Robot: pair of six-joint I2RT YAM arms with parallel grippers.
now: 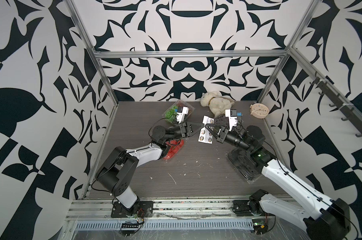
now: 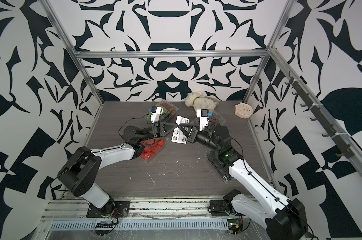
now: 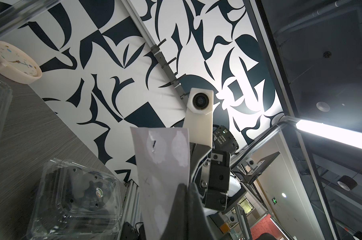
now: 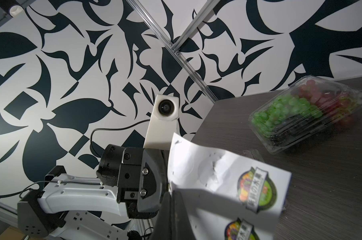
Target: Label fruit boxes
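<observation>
A white sheet of round fruit labels [image 1: 205, 138] hangs above the middle of the table. Its printed side and a bare patch show in the right wrist view, its blank back in the left. My left gripper and right gripper are both shut, tip to tip, at the same edge of the sheet, which runs into both pairs of fingertips. A clear box of mixed grapes [image 4: 304, 112] sits at the back left, a box of red fruit [image 1: 174, 149] under the left arm. A dark-looking clear box [image 1: 242, 166], bearing a small round label [image 3: 99, 192], lies under the right arm.
Behind the right gripper, another clear box [image 2: 217, 118] is partly hidden. A plush toy [image 1: 218, 104] and a round clock [image 1: 259, 110] stand along the back. The front of the table is free apart from small scraps.
</observation>
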